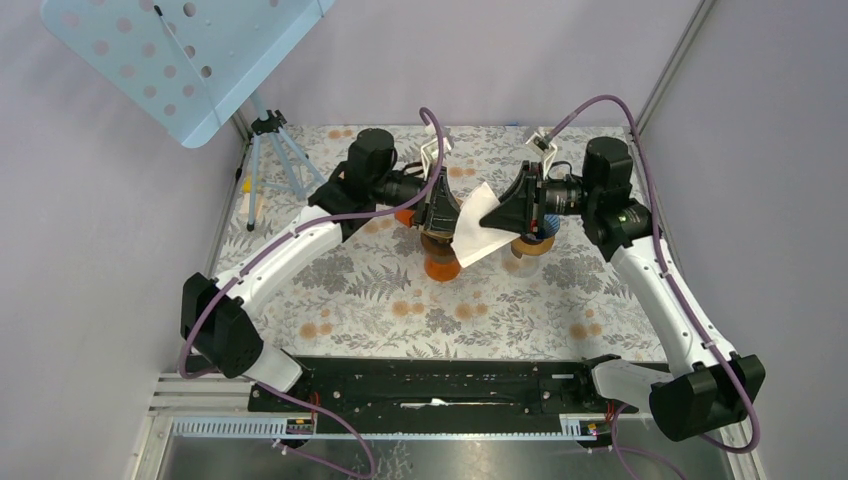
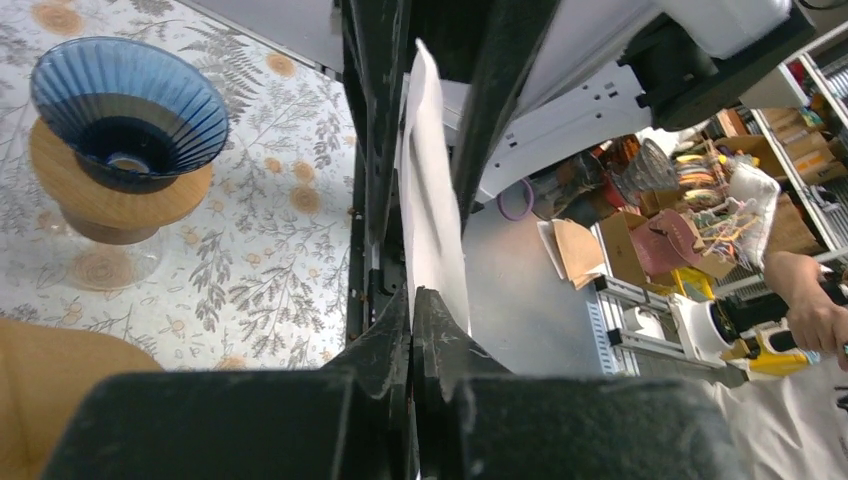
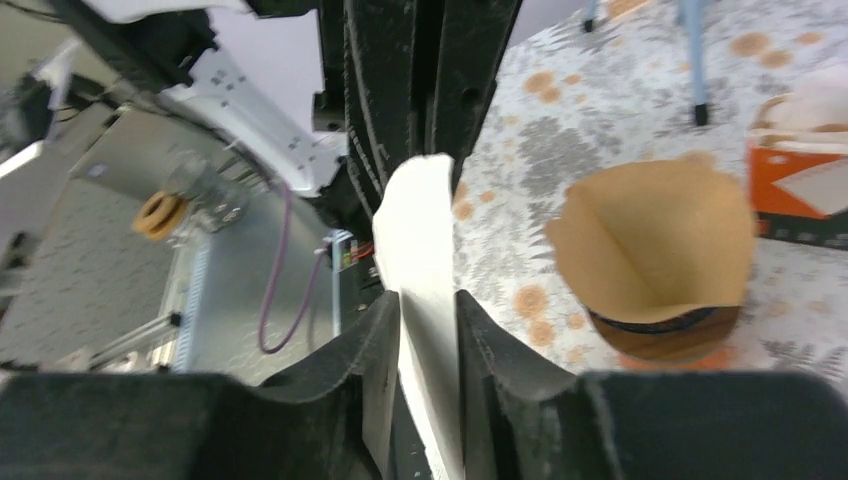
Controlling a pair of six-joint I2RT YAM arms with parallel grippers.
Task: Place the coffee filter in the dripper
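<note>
A folded white paper coffee filter [image 1: 479, 230] hangs between my two grippers, above the table. My left gripper is shut on one edge of it. In the right wrist view, the fingers of my right gripper stand a little apart on either side of the paper. The blue ribbed dripper [image 2: 135, 115] sits empty on a wooden collar over a clear glass base. From above, my right gripper partly hides the dripper.
A second dripper stand with a brown paper filter [image 3: 650, 240] in it is close under my left gripper. An orange-and-white box [image 3: 795, 190] lies behind it, and a light-blue tripod [image 1: 275, 150] stands back left. The front of the patterned table [image 1: 380, 325] is clear.
</note>
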